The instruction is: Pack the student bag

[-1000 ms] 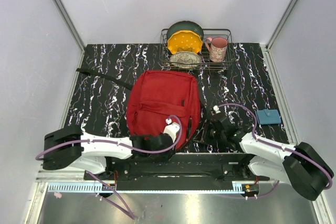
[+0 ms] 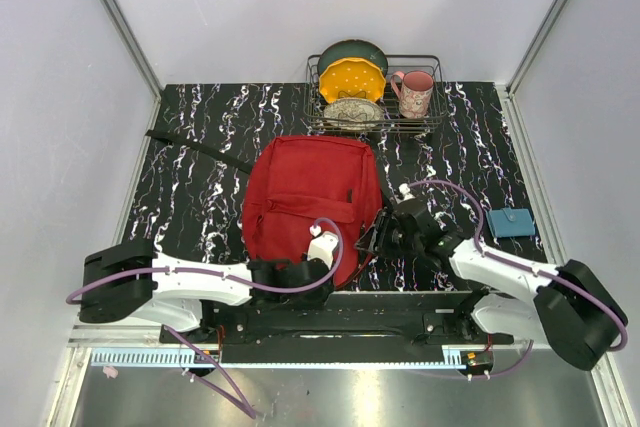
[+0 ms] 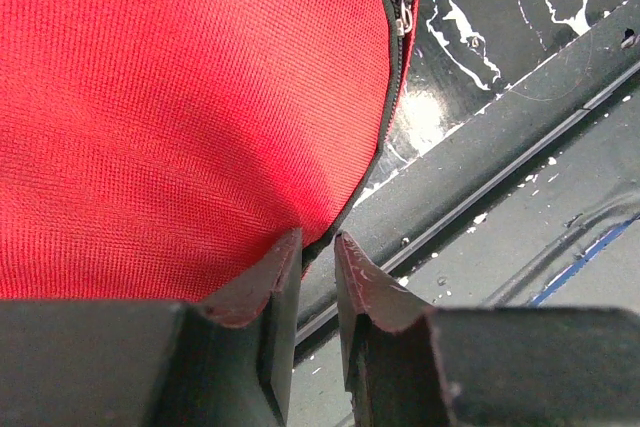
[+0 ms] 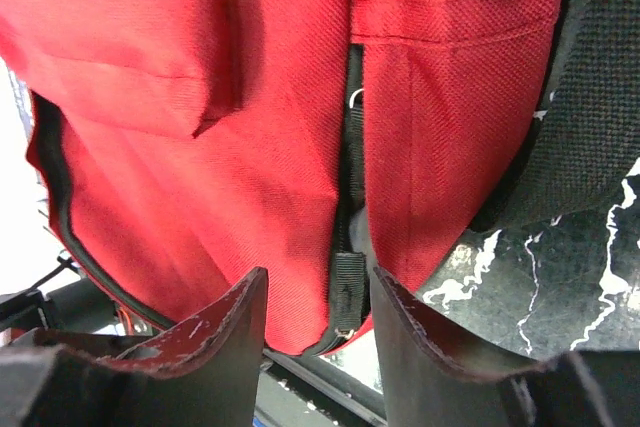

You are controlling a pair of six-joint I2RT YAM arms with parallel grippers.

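The red bag (image 2: 311,182) lies flat in the middle of the marbled surface, its lower end near the front edge. My left gripper is shut on the bag's black-trimmed edge at that end, the red cloth (image 3: 190,117) stretching away from it. A zipper pull (image 3: 404,20) shows further along that edge. Over the bag's right side, my right gripper stands open. Between and just beyond its fingertips are the dark zipper line and a black tab (image 4: 349,292); whether they touch cannot be seen. A blue wallet-like pouch (image 2: 511,222) lies at the far right.
A wire rack (image 2: 437,97) at the back holds plates (image 2: 352,82) and a pink mug (image 2: 414,94). A black strap (image 2: 200,149) stretches out to the left of the bag. Clear surface lies on both sides of the bag.
My right gripper has shifted left and slightly up, closer to the bag's right edge. The left arm and the bag stay nearly still.
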